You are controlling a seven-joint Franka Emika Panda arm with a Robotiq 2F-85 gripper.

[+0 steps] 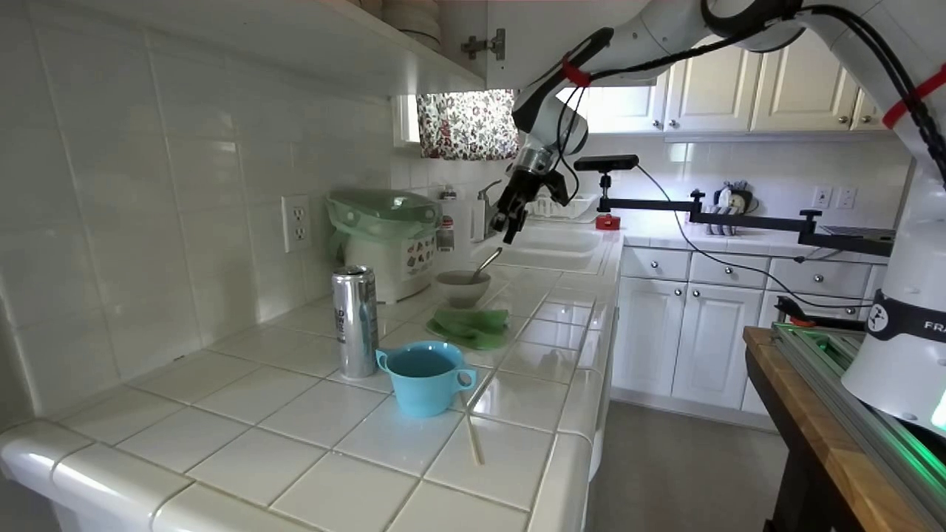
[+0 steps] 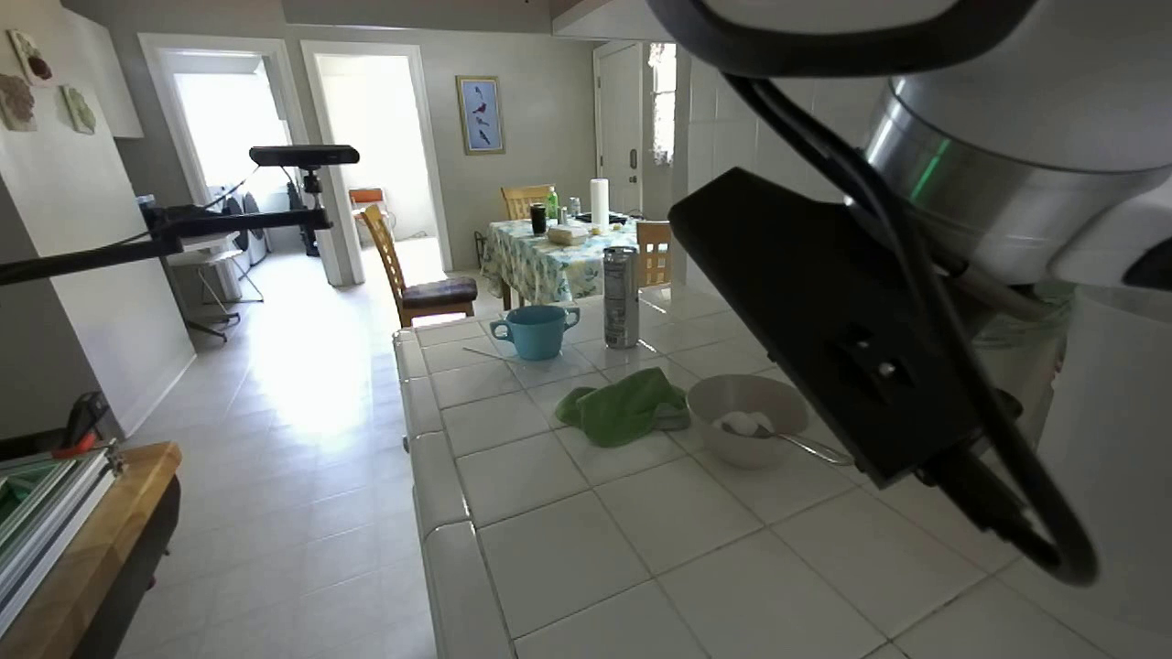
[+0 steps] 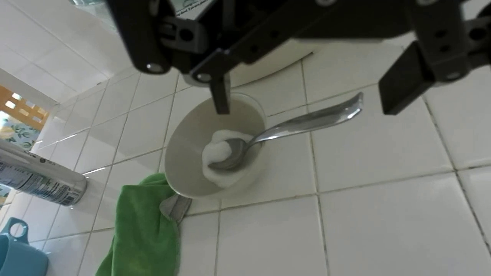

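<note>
A spoon (image 3: 313, 122) leans in a pale bowl (image 3: 184, 154), its head resting in something white at the bottom and its handle rising over the rim. My gripper hangs above the bowl with its fingers wide apart. In the wrist view the spoon's handle lies across the gap between the fingers, lower than them, and nothing is held. Exterior view 1 shows the gripper (image 1: 507, 232) just above the handle's end. A folded green cloth (image 1: 470, 328) lies beside the bowl. Exterior view 2 hides the fingers behind the arm.
A blue two-handled cup (image 1: 423, 381), a silver can (image 1: 356, 324) and a thin stick (image 1: 474, 440) are on the tiled counter nearer exterior view 1. Behind the bowl stands a white bin with a green lid (image 1: 386, 208). Bare tiles (image 3: 386, 211) lie to the bowl's right in the wrist view.
</note>
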